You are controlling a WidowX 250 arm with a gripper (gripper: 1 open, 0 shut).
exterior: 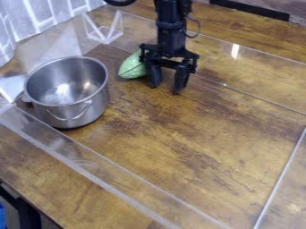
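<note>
A black robot gripper (167,70) hangs down from the top centre to just above the wooden table, its fingers low over the surface beside a pale green oblong object (132,65). The green object is partly hidden behind the gripper's left side; I cannot tell whether the fingers touch it or whether they hold anything. A large steel pot (67,90) with a handle stands to the left, apart from the gripper.
Clear plastic walls or strips edge the wooden table (191,156) along the left, back and right. The middle and front right of the table are bare. A white translucent piece sits left of the pot.
</note>
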